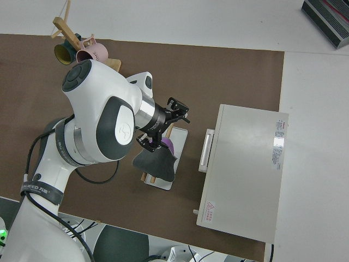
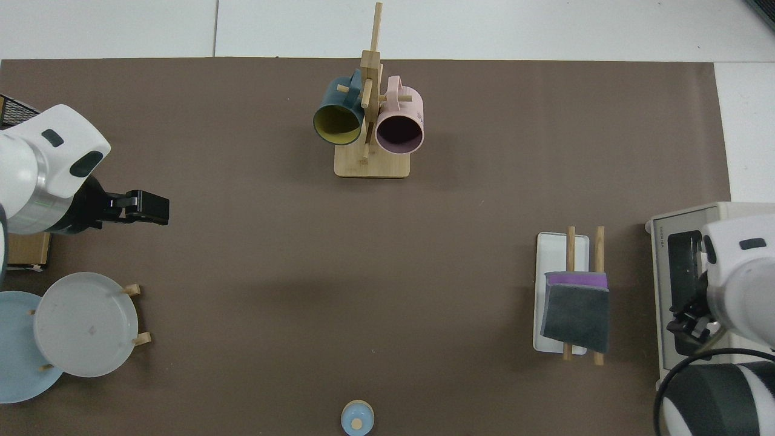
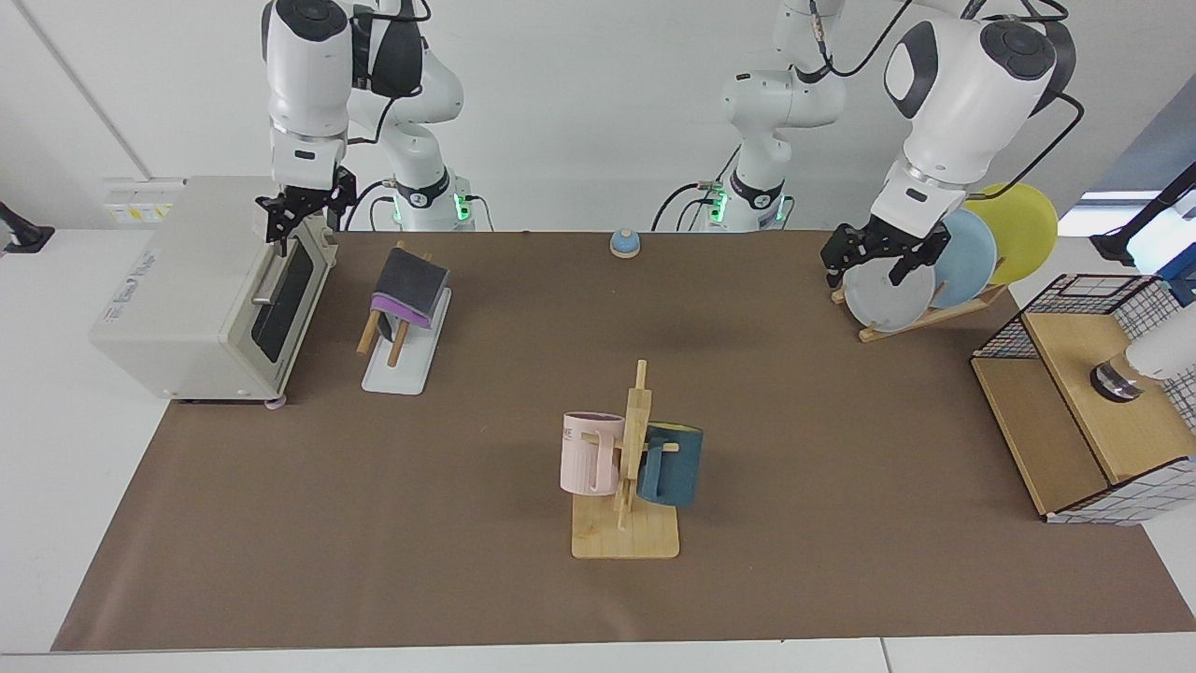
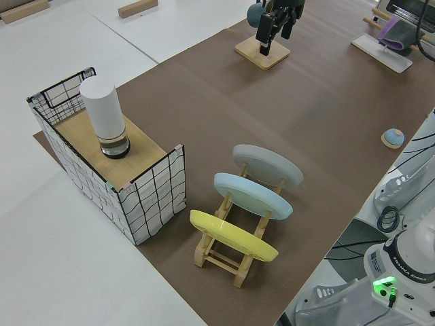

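Observation:
My left gripper (image 2: 145,207) hangs at the table's left, above the plate rack with grey (image 2: 83,323), blue (image 2: 18,349) and yellow (image 4: 231,234) plates; whether it is open or shut is unclear. My right gripper (image 3: 293,213) is at the front of the white oven (image 3: 191,314), near its handle (image 3: 270,280); I cannot tell whether it is open or shut. Beside the oven, a grey and purple cloth (image 2: 575,312) hangs on a wooden rack over a white tray (image 2: 548,254).
A wooden tree (image 2: 370,163) holds a teal mug (image 2: 334,120) and a pink mug (image 2: 407,109). A small blue object (image 2: 356,418) lies near the front edge. A wire-sided shelf (image 3: 1037,437) stands at one side. The table's middle is clear.

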